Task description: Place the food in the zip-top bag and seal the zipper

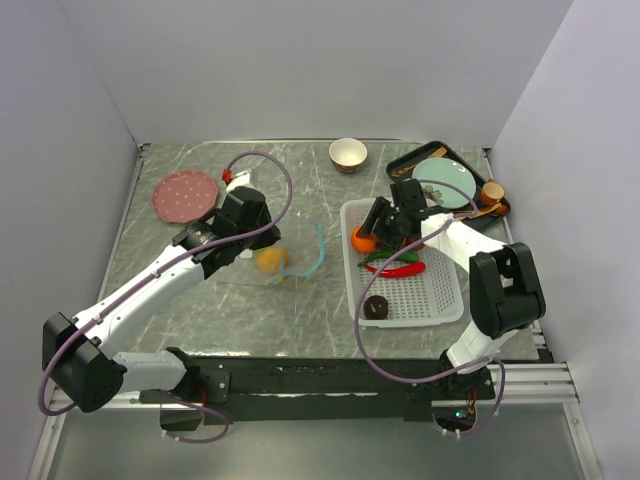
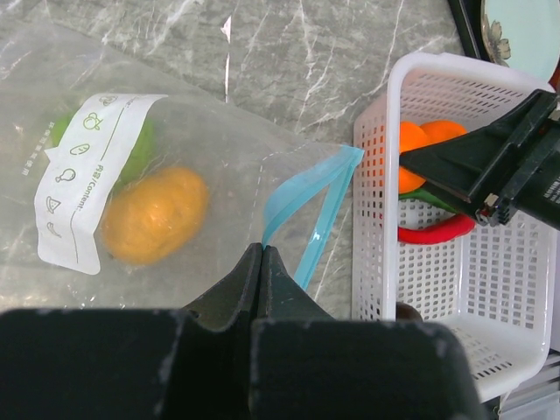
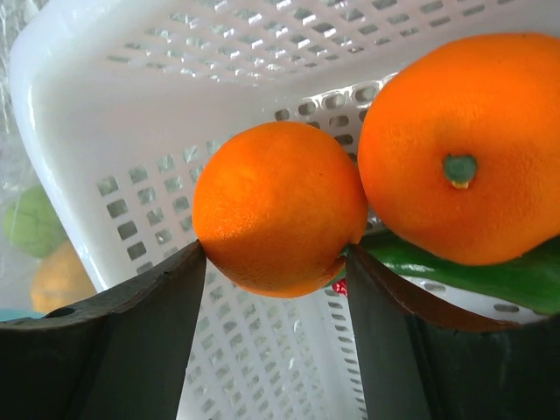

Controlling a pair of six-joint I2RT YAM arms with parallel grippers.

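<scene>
The clear zip bag (image 2: 236, 140) lies on the counter, holding a yellow fruit (image 2: 154, 214) and a green item (image 2: 131, 157) under a paper label; its blue zipper (image 2: 319, 245) faces the white basket (image 2: 376, 280). My left gripper is shut at the bag's opening; the bag's blue-edged rim is pinched between its fingers. In the basket, my right gripper has its fingers part apart on either side of an orange (image 3: 276, 192), touching it; whether it grips is unclear. A second orange fruit (image 3: 459, 144) lies beside it.
The basket also holds a red chili (image 1: 395, 270), green pepper (image 3: 420, 258) and dark round item (image 1: 376, 307). A pink plate (image 1: 185, 196) is at back left, a bowl (image 1: 348, 152) at the back, a black tray (image 1: 410, 161) with dishes at back right.
</scene>
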